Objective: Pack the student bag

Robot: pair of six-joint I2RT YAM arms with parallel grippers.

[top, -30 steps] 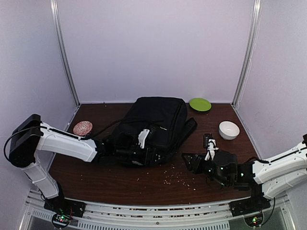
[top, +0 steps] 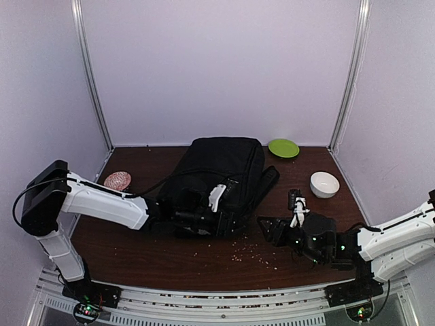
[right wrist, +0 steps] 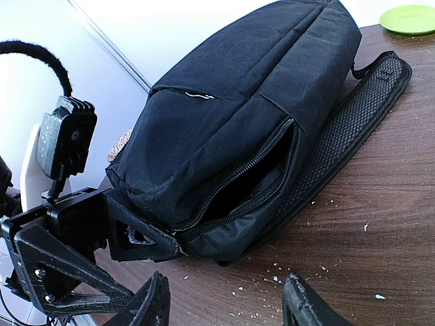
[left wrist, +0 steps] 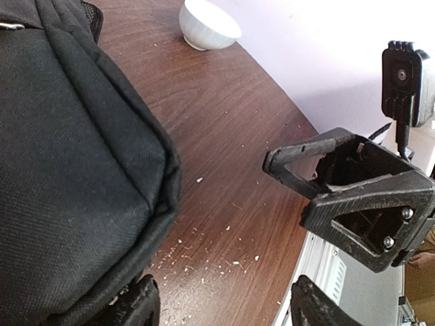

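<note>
A black backpack (top: 224, 163) lies on the brown table, slightly left of centre. In the right wrist view, the side zipper (right wrist: 251, 163) of the backpack gapes partly open, with a dark interior. My left gripper stands open at the bag's near lower corner, one finger close beside the zipper's lower end; contact cannot be told. The left wrist view has bag fabric beside one finger and bare table between the fingers. To the right of the bag, my right gripper (top: 264, 232) is open and empty, facing it.
A green plate (top: 283, 148) lies at the back right, with a white bowl (top: 325, 184) nearer the right wall. A red-patterned round item (top: 117, 180) sits at the left. Small pale crumbs (top: 250, 252) dot the front table, otherwise clear.
The left gripper has shifted to the right along the bag's near edge. The right arm and the bag look unmoved.
</note>
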